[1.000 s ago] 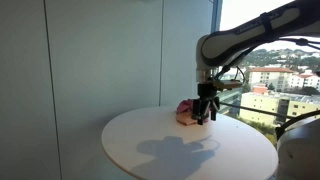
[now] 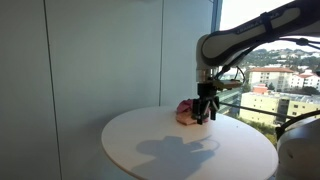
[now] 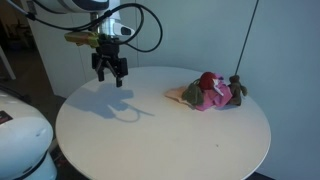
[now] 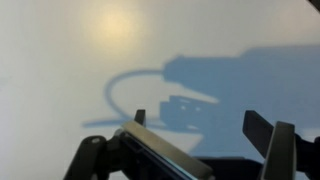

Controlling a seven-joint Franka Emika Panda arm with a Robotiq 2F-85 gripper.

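My gripper (image 3: 112, 81) hangs above the white round table (image 3: 140, 150), fingers pointing down. In the wrist view the two dark fingertips (image 4: 140, 117) stand well apart, and only bare tabletop and the arm's shadow show between them, so the gripper is open and empty. A small heap of soft things lies across the table: a dark red piece (image 3: 208, 81), a grey-green piece (image 3: 193, 95), a pink cloth (image 3: 219, 94) and a peach piece (image 3: 177, 95). Beside the heap, a brown plush figure (image 3: 237, 90) sits upright. In exterior view 1 the arm partly hides the pinkish heap (image 2: 185, 112).
Most of the tabletop is clear, in front of the heap and below my gripper. A pale wall (image 2: 105, 70) stands behind the table, and a window (image 2: 280, 80) lies beyond the arm.
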